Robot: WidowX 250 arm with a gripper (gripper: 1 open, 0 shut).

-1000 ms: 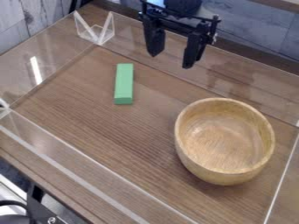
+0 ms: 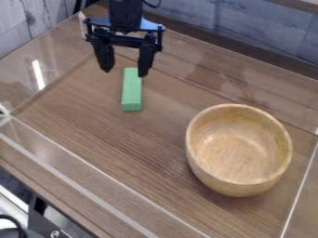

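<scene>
My black gripper (image 2: 125, 58) hangs at the upper left of the camera view, open with nothing between its fingers. A little below it, a flat green block (image 2: 132, 93) lies lengthwise on the wooden table. The gripper is above the block's far end; whether it touches cannot be told.
A large round wooden bowl (image 2: 239, 147) takes up the right side of the table. The middle and front left are clear. Dark edges with cables show at the far left and lower left.
My gripper has moved left from the upper middle and right to a place just above the green block. The block and bowl have stayed where they were.
</scene>
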